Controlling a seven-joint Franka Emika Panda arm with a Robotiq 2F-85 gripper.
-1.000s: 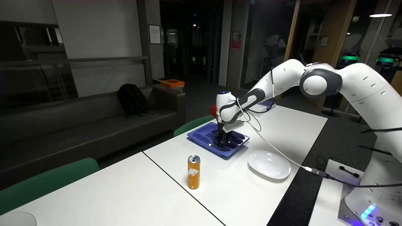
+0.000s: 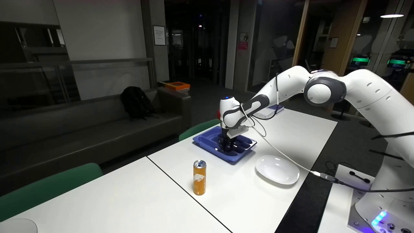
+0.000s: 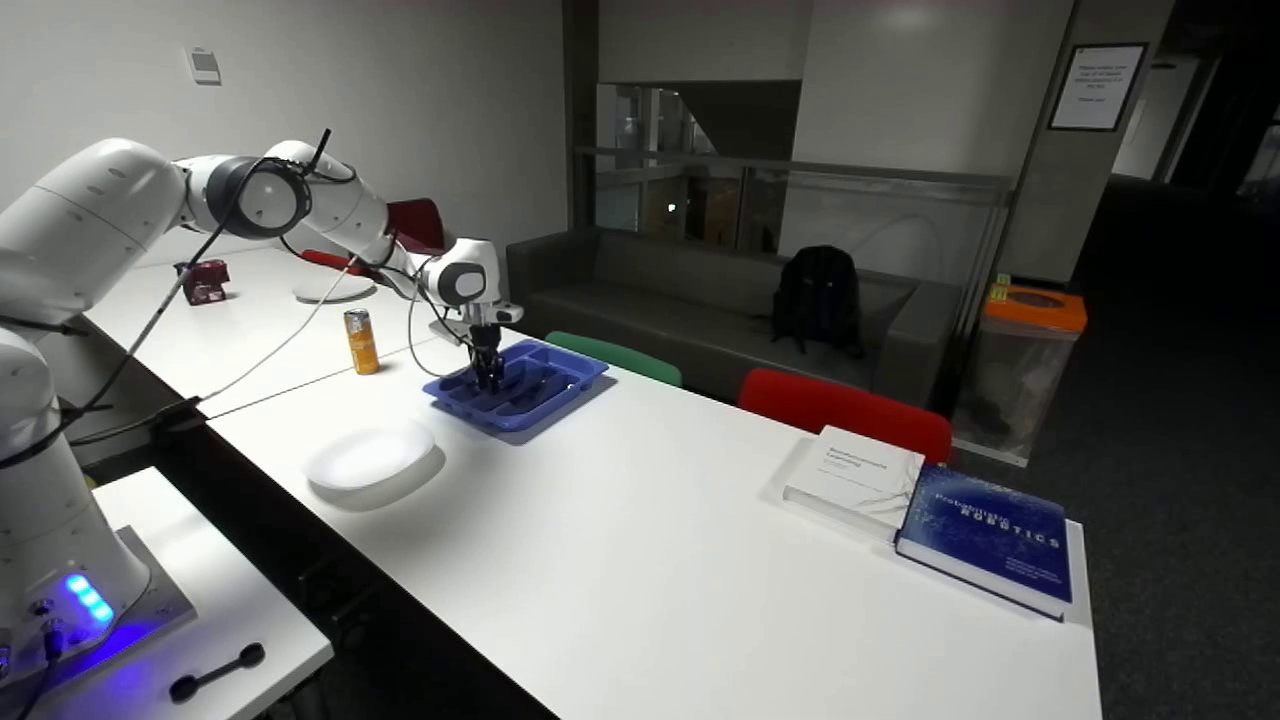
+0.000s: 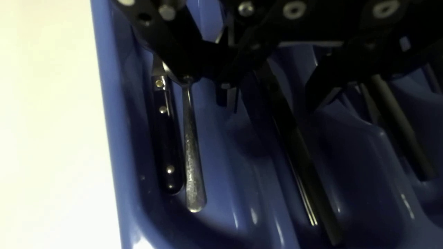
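A blue cutlery tray rests on the white table, with my gripper reaching down into it. The wrist view shows the gripper with its fingertips apart, so it is open. A long black handle runs through the space between the fingers, in one of the tray's compartments. Whether either finger touches that handle, I cannot tell. In the leftmost compartment lie a black riveted knife handle and a silver utensil handle. Another dark handle lies to the right. The upper ends of these utensils are hidden by the gripper.
An orange can stands upright near the tray. Closer to the arm's base sits an empty white dish. Two books, one white and one blue, lie at the table's far end. Bare tabletop separates them from the tray.
Over the last second my arm has lowered slightly, and the gripper has shifted a little to the left and down in exterior view 1. Tray, can and dish have stayed put.
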